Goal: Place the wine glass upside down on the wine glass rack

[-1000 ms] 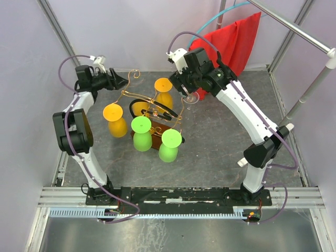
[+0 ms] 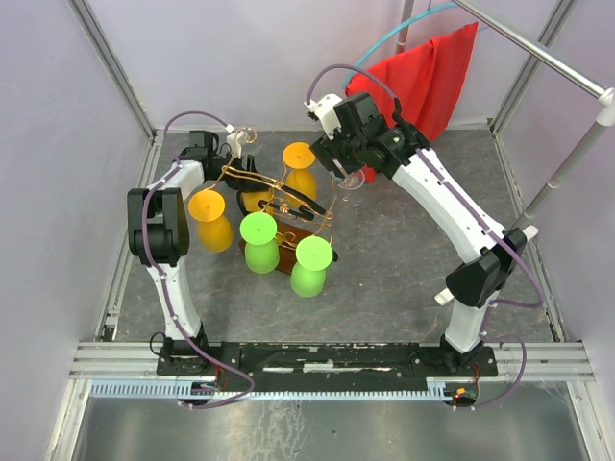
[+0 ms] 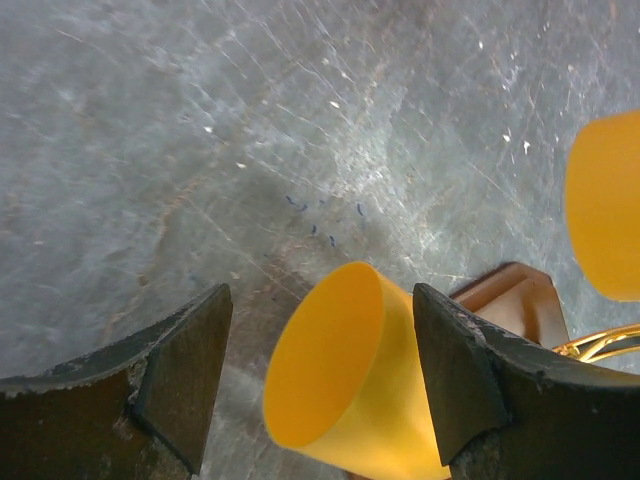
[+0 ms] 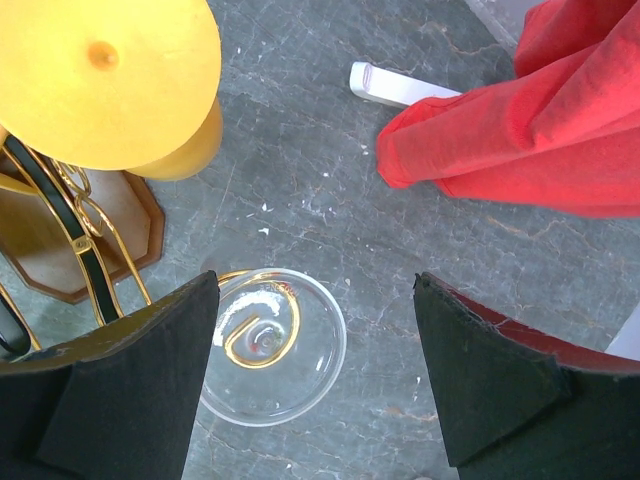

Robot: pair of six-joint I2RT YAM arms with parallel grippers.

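The gold wine glass rack (image 2: 282, 178) holds upside-down yellow and green glasses (image 2: 258, 228). My left gripper (image 2: 240, 165) is open over its back left, with a yellow glass (image 3: 340, 370) lying mouth toward it below the fingers. My right gripper (image 2: 335, 156) stands open above a clear glass (image 4: 319, 370) at the rack's right; in the right wrist view that glass lies between and beyond the fingertips, with gold curls showing through it.
A red cloth (image 2: 432, 67) hangs at the back right, its lower end near the right gripper. A metal rail (image 2: 538, 48) runs along the right. The floor right of the rack is mostly clear.
My left gripper has moved down and right to the rack's back left. The right arm is almost unchanged.
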